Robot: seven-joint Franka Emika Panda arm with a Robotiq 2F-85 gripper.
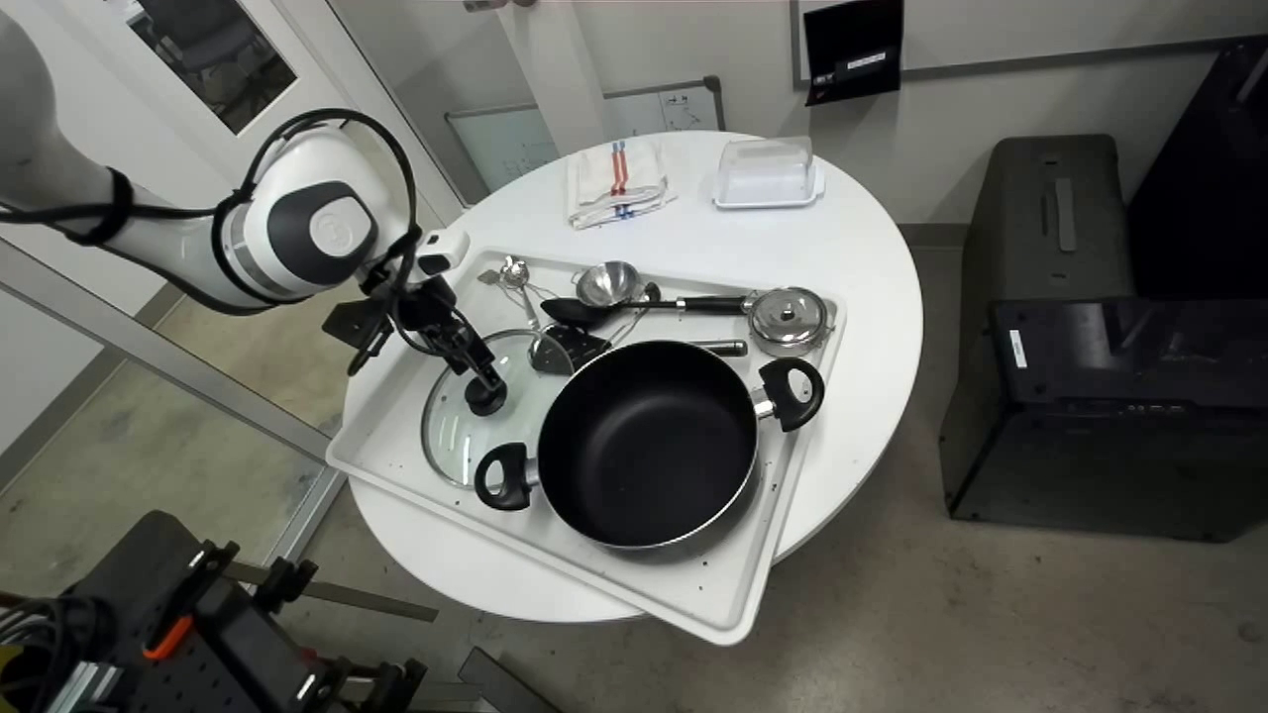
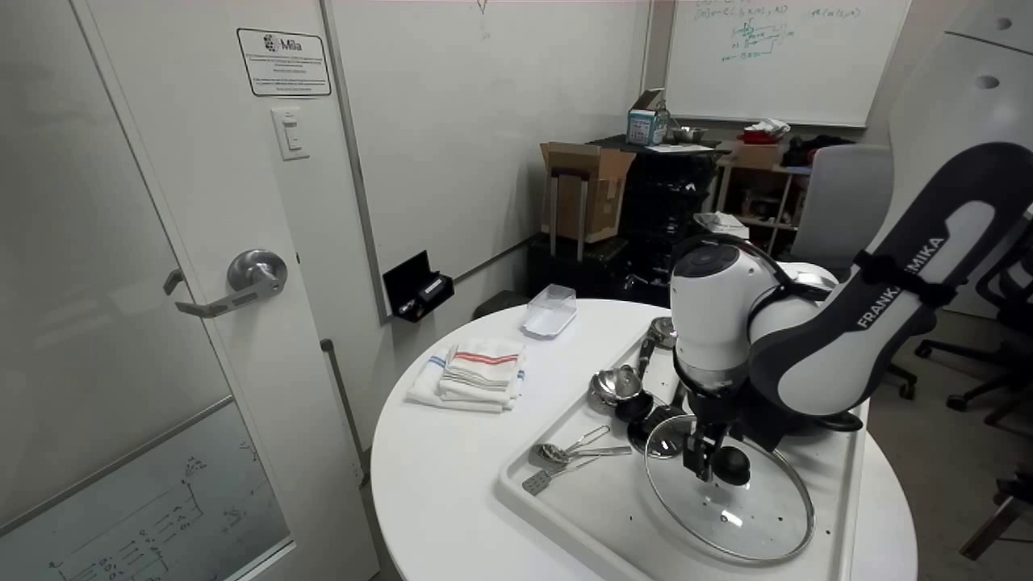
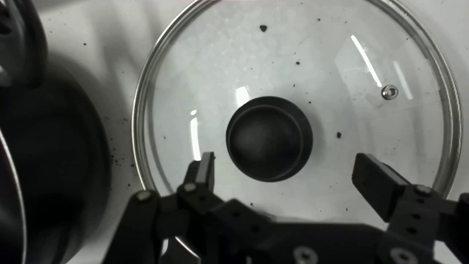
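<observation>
My gripper is open above the glass lid, its two fingers wide apart with nothing held. In the wrist view the lid's round black knob [image 3: 269, 138] shows just ahead of the gap, between the two fingertips' lines. The clear glass lid [image 1: 523, 404] with its metal rim lies flat on the white tray [image 1: 416, 469]. To its right in exterior view 1 stands a deep black pot [image 1: 648, 446] with two looped handles, empty inside. The arm hides most of this pot in exterior view 2.
Behind the pot, the tray holds a small lidded metal pot [image 1: 788, 319], a metal bowl-shaped strainer [image 1: 607, 284] and several utensils. Folded towels [image 1: 618, 180] and a clear-topped white dish [image 1: 767, 174] sit on the back of the round table [image 1: 868, 356]. Bare table lies between them and the tray.
</observation>
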